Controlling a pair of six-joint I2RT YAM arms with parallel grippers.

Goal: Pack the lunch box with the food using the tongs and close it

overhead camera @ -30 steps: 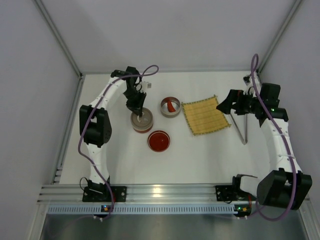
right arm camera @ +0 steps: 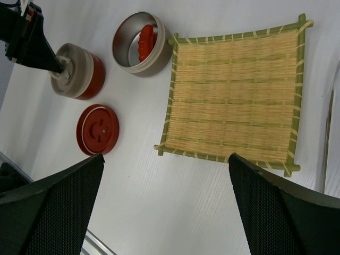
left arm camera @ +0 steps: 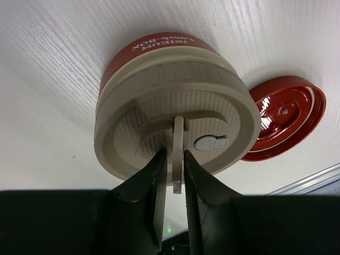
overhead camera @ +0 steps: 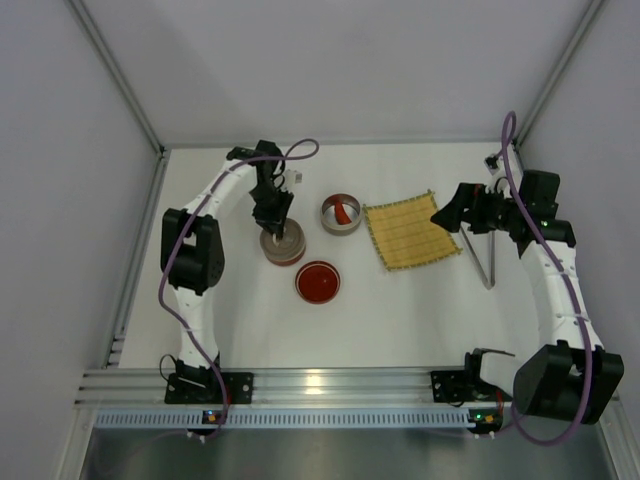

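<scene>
On the left of the table stands a round lunch box (right arm camera: 94, 79) with a red lower part and a beige lid (left arm camera: 143, 114). My left gripper is over that lid, shut on its upright handle (left arm camera: 178, 139). The box's inside is hidden. Right of it, a steel-lined bowl (right arm camera: 122, 45) contains a red, sausage-like piece (right arm camera: 145, 42). A red round lid (overhead camera: 318, 283) lies flat nearer the front edge. The woven bamboo mat (overhead camera: 408, 232) is at centre right. High above the table, my right gripper is open and empty, its fingers wide apart.
A pair of metal tongs lies right of the mat, partly under the right arm in the top view. Bare table (overhead camera: 390, 320) extends in front of the mat. A metal rail (overhead camera: 330, 385) runs along the front edge.
Over the past second the left arm has shifted slightly right and toward the front, its fingers staying at the beige lid. The right arm has barely moved. The mat and bowl are unchanged.
</scene>
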